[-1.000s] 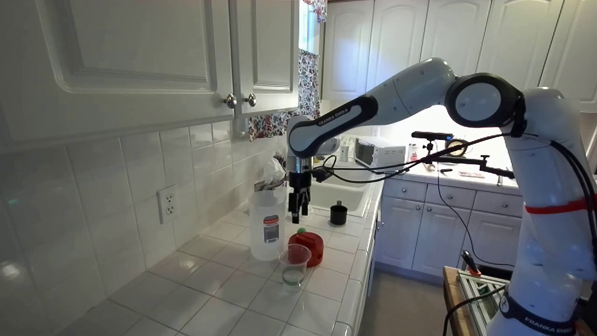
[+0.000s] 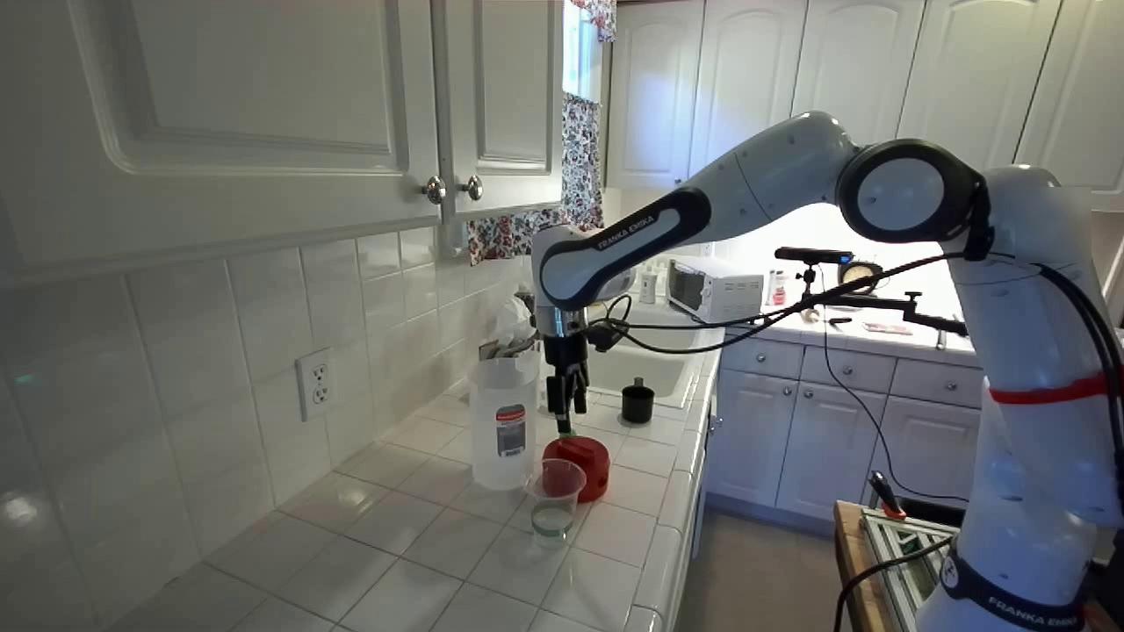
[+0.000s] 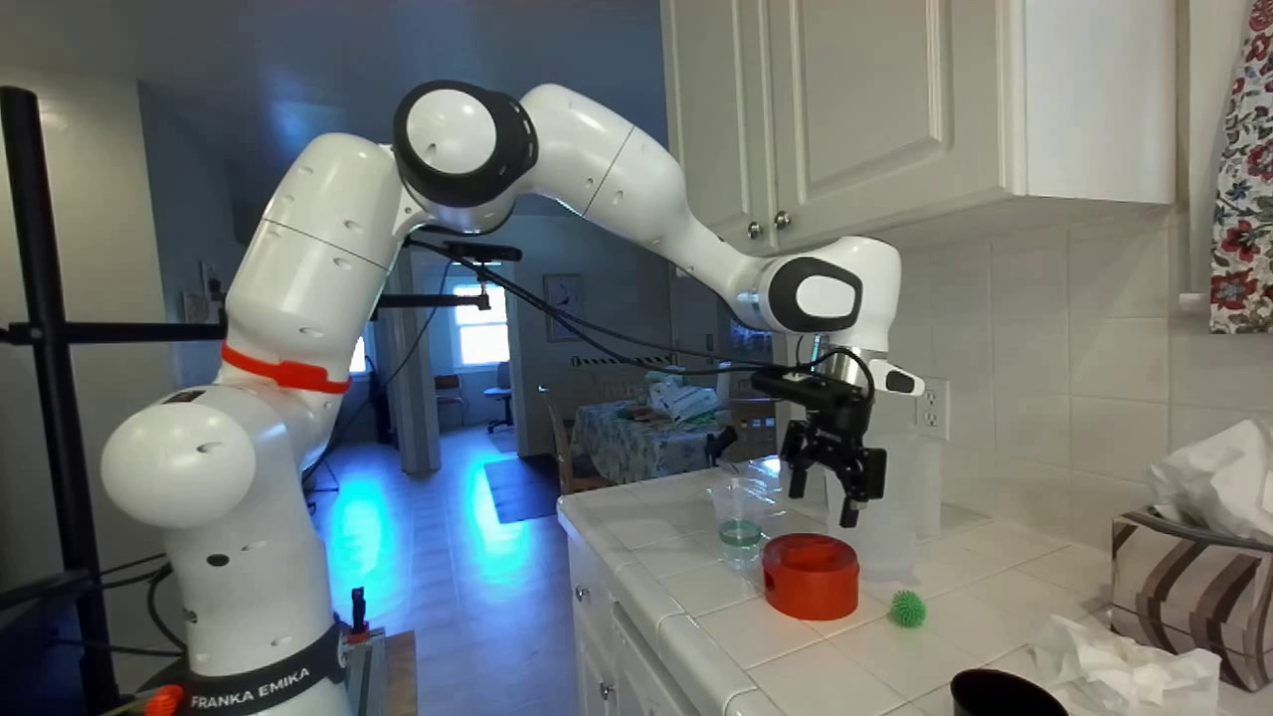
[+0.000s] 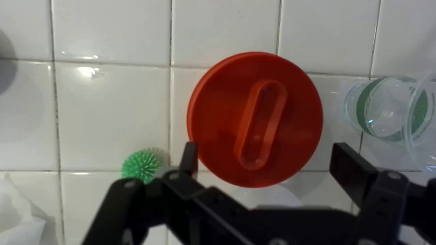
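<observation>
My gripper is open above the tiled counter, its two black fingers spread wide with nothing held between them. Below it in the wrist view lies a round red lid-like container (image 4: 216,106) with a raised oval grip on top. Exterior view 2 shows the red container (image 3: 812,585) standing on the counter, lower than the fingertips and apart from them. A spiky green ball (image 4: 140,166) rests on the tiles near the left finger. To the right is a clear plastic cup (image 4: 384,110) with a green band, upright in exterior view 1.
A tall translucent jug (image 2: 495,432) stands close beside the gripper on the wall side. Toward the sink (image 2: 685,369) sits a small black pot (image 2: 637,404). A tissue box (image 3: 1182,585) and crumpled tissue (image 3: 1122,668) lie along the counter. Open tiles extend in front of the cup.
The gripper has come down somewhat and shifted slightly in exterior view 1. The red container, cup and jug have stayed in place; the green ball is now partly hidden behind a finger.
</observation>
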